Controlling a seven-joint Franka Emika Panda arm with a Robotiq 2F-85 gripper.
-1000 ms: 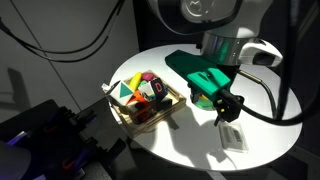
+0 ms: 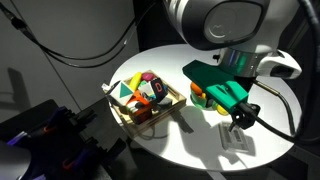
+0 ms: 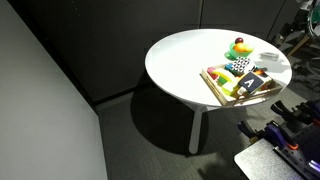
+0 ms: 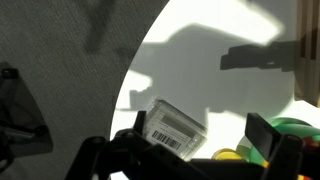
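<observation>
My gripper is open, its dark fingers wide apart at the bottom of the wrist view. A flat pale packet with a printed label (image 4: pixel 172 128) lies on the white table between and just beyond the fingers, near the table edge. In exterior view 1 the gripper (image 2: pixel 240 118) hangs above the far end of this packet (image 2: pixel 235 139), apparently without touching it. A green bowl of fruit (image 3: pixel 240 49) stands close by; the arm partly hides it in exterior view 1.
A wooden tray (image 2: pixel 139 127) of colourful items stands on the table, its side (image 4: pixel 307 50) showing at the wrist view's right edge. Bare white tabletop (image 3: pixel 190 52) stretches across the far side in exterior view 2.
Over the last second the arm has shifted to the right in exterior view 1, bringing the gripper closer over the packet. Little else differs from a second ago. Table objects have stayed put.
</observation>
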